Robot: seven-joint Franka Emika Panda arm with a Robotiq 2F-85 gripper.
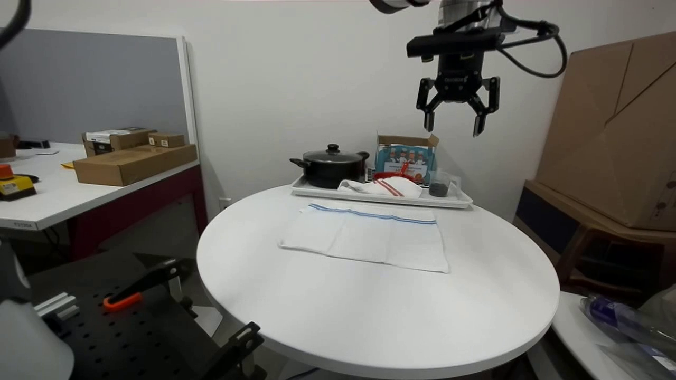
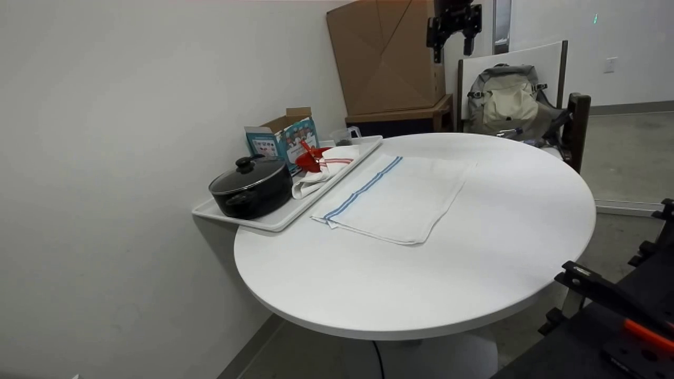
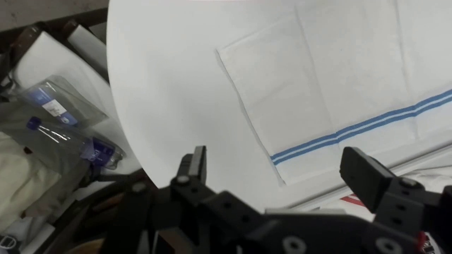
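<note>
High above the right side of the round white table [image 1: 380, 316], my gripper [image 1: 453, 125] hangs open, its fingers pointing down and nothing between them. A white towel with a blue double stripe [image 1: 374, 240] lies flat on the table, well below the gripper. In the wrist view the towel [image 3: 288, 97] spreads beyond the two wide-apart fingers [image 3: 197, 165]. Exterior view 2 shows the gripper [image 2: 452, 49] at the top, far over the table's far side, and the towel [image 2: 398, 199] with its striped edge toward the tray.
At the back a white tray [image 1: 456, 201] bears a black lidded pot [image 1: 332, 167], a red-striped cloth [image 1: 386, 187], a red pan [image 2: 306, 163], a blue box [image 1: 402, 158] and a clear cup [image 1: 439, 183]. Large cardboard boxes [image 1: 615, 133] stand at right. The table's front is clear.
</note>
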